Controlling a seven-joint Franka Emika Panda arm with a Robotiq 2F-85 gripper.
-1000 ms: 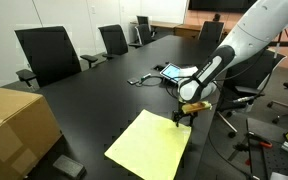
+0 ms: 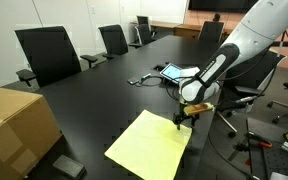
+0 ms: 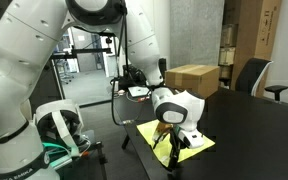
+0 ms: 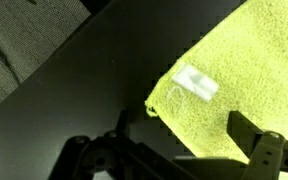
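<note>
A yellow towel (image 2: 144, 145) lies spread flat on the dark table. In the wrist view its corner, with a small white label (image 4: 195, 83), points into the space between my fingers. My gripper is open, with one black finger (image 4: 122, 125) off the cloth to the left and the other finger over the towel at right. From the side, the gripper (image 3: 173, 163) points down low over the towel's corner. Whether the fingertips touch the table cannot be told.
A cardboard box (image 2: 19, 117) stands on the table beyond the towel. A small dark object (image 2: 68, 166) lies near it. A tablet-like device (image 2: 172, 72) rests behind the arm. Office chairs (image 2: 45, 62) line the table's far side, and much of the tabletop is bare.
</note>
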